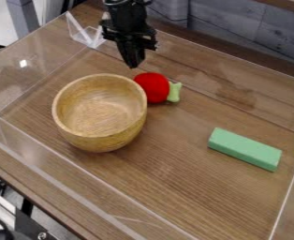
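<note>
My gripper (132, 60) hangs at the top centre on the black arm, above the table and a little behind a red round object (151, 86) with a pale green end. Its narrow tip is shut, with nothing visible between the fingers. A tan bowl (99, 119) sits left of centre, just in front of the red object. A mint-green bar (243, 149) lies at the right.
The wooden table (175, 192) is clear at the front and at the back right. A clear plastic piece (84, 32) is at the back left. A raised wooden edge runs along the top right.
</note>
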